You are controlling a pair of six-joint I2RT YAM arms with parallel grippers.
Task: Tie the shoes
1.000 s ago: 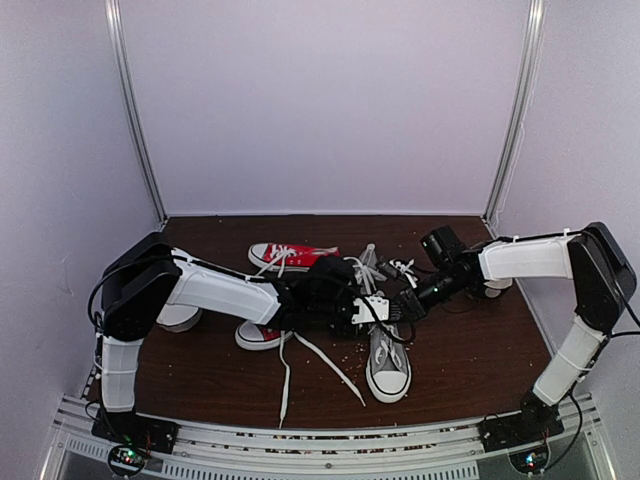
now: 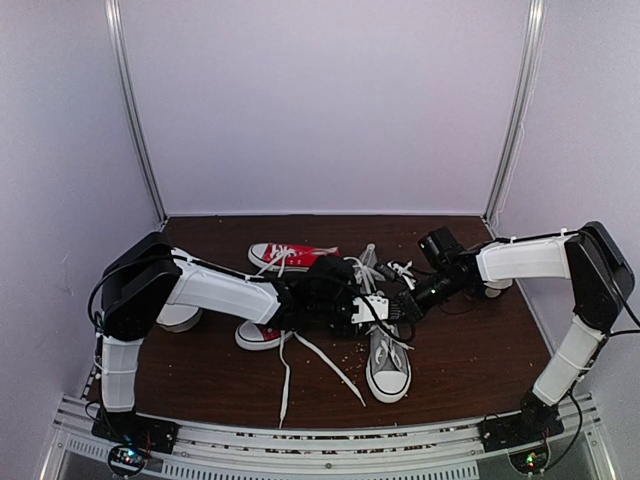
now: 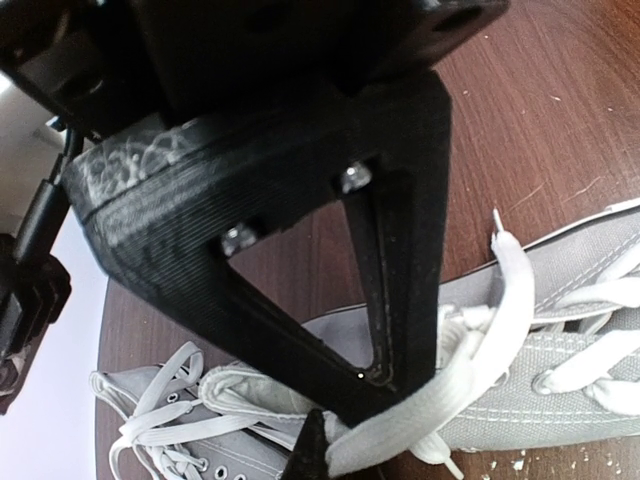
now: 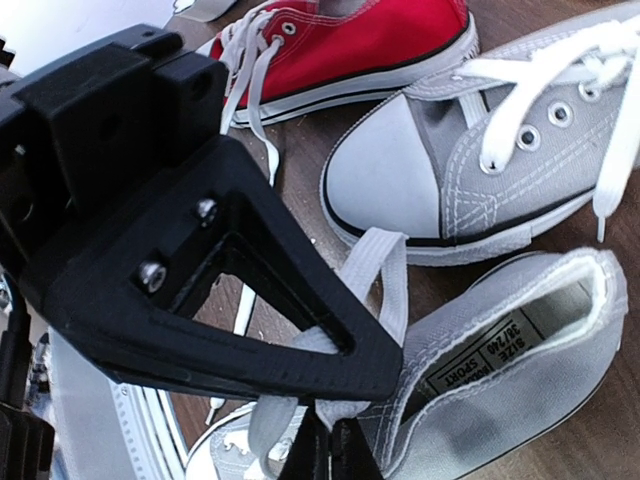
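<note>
A grey shoe (image 2: pixel 388 370) lies centre right, toe to the front, another grey shoe (image 4: pixel 380 175) behind it. Both grippers meet over the front shoe's opening. My left gripper is shut at a white lace (image 3: pixel 480 345) that crosses its fingertips; whether it pinches the lace is hidden. My right gripper has white lace (image 4: pixel 380 260) looped through and around its fingers at the tips; how far its fingers are apart is hard to see.
Red shoes (image 2: pixel 290 252) with loose white laces lie to the left, one behind and one partly under my left arm. A round white object (image 2: pixel 178 318) sits at the left. The front corners of the dark table are clear.
</note>
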